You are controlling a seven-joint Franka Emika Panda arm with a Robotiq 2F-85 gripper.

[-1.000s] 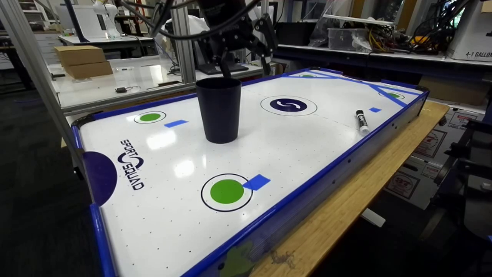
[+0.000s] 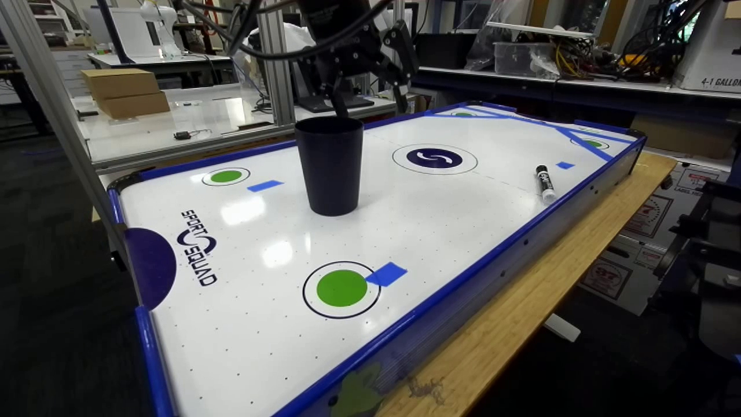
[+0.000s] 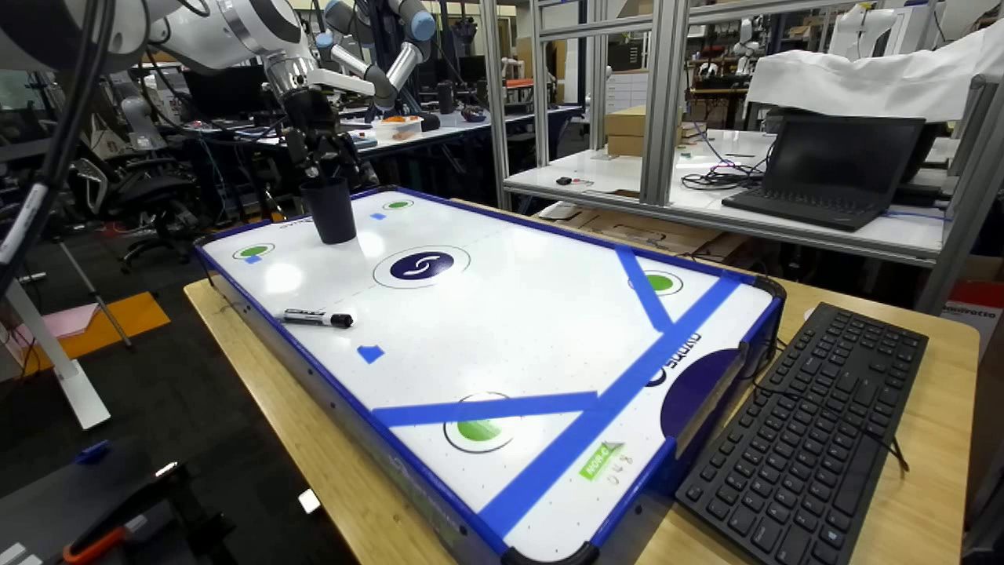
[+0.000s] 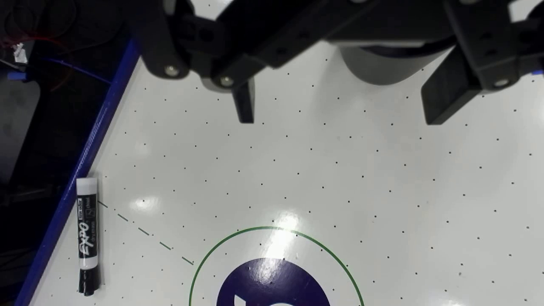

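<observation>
A tall black cup [image 2: 330, 170] stands upright on the white air hockey table [image 2: 239, 333]. My gripper [image 2: 371, 111] is open near the height of the cup's rim, its fingers spread wide. In the wrist view the gripper shows bare table between its fingertips, and part of the cup [image 4: 385, 69] appears behind the gripper's linkage. Against the blue side rail lies a black-and-white Expo marker [image 4: 87, 232]. Exterior view 2 shows the same marker [image 3: 317, 318] on its side, well apart from the cup.
Blue rails [image 3: 428, 499] edge the table, and blue tape strips [image 3: 602, 405] cross one end. A black keyboard [image 3: 809, 424] rests on the wooden ledge beyond that end. Metal frame posts [image 3: 661, 103] rise beside the table. The middle of the playing surface is clear.
</observation>
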